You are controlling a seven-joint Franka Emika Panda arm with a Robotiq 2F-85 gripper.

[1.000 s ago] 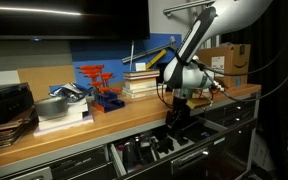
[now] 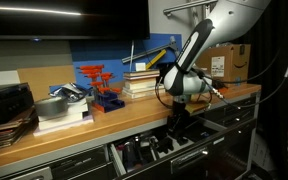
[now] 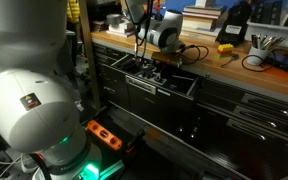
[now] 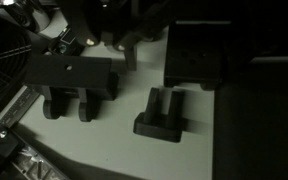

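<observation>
My gripper (image 2: 174, 126) hangs over an open drawer (image 2: 134, 160), below the white end of the arm. It looks small and dark against the drawer there, so its opening does not show in the exterior views. Several black parts lie on a light surface in the wrist view: a block with two prongs (image 4: 69, 82) at left, a smaller two-pronged piece (image 4: 160, 118) near the middle and a dark block (image 4: 194, 55) at upper right. Dark shapes crowd the top edge of that view, and I cannot clearly separate my fingers from the items.
A wooden counter (image 2: 109, 124) runs behind the drawer, bearing stacked books (image 2: 139, 83), a roll of grey tape and a cardboard box (image 2: 230, 62). In exterior view 2, a holder with tools (image 3: 256, 57) stands at right. A round grille (image 4: 2, 60) shows at the left of the wrist view.
The arm's end above the drawer has shifted slightly over the last second. The drawer and the things on the counter look unmoved.
</observation>
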